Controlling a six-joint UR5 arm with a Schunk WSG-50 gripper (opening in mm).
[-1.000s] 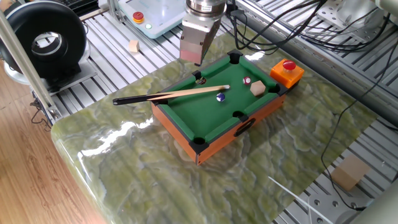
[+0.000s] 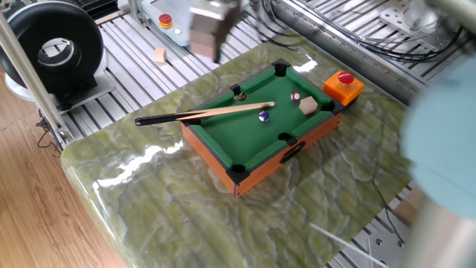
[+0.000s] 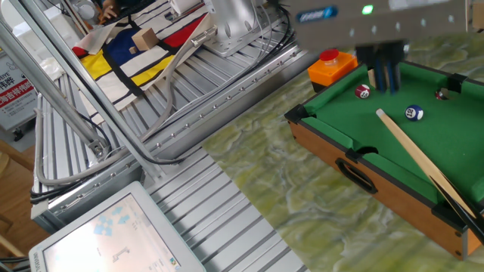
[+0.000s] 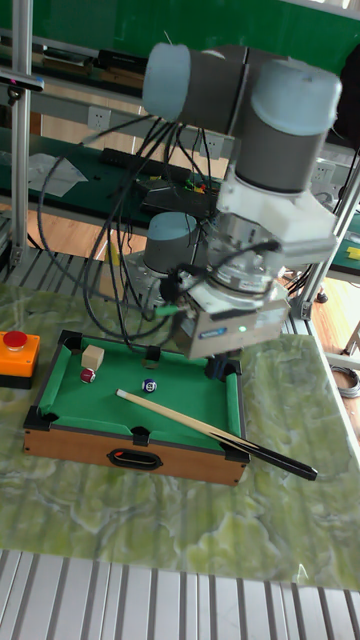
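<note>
A small pool table with green felt and wooden sides stands on the marbled surface. Across one of its corners lies the cue, its pale tip over the felt and its black butt beyond the edge. A blue-and-white ball rests near the tip. Farther along the felt are a red-and-white ball and a wooden block; a dark reddish ball sits by a side pocket. Raised above the table's far side is my gripper, dark fingers pointing down and blurred. Nothing shows held, but how far apart the gripper's fingers stand is unclear.
An orange box with a red button stands just off the pool table's end. Loose black cables hang from the arm. The marbled surface in front of the pool table is clear.
In exterior view 1 my gripper has shifted left and slightly up, and is blurred. An arm section has come into view at the right, covering part of the surface. The table's objects look unmoved.
</note>
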